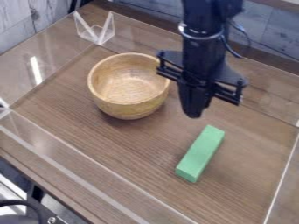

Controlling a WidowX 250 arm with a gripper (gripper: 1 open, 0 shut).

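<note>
My dark gripper (198,103) hangs raised in the upper middle, to the right of a wooden bowl (126,82) and above the table behind a green block (201,153). The gripper looks shut, with nothing seen between its fingers. The green block lies flat on the right front of the wooden table, clear of the gripper.
A small clear plastic V-shaped piece (96,28) stands at the back left. Clear plastic walls edge the back and right. The left and front middle of the table (87,149) are bare.
</note>
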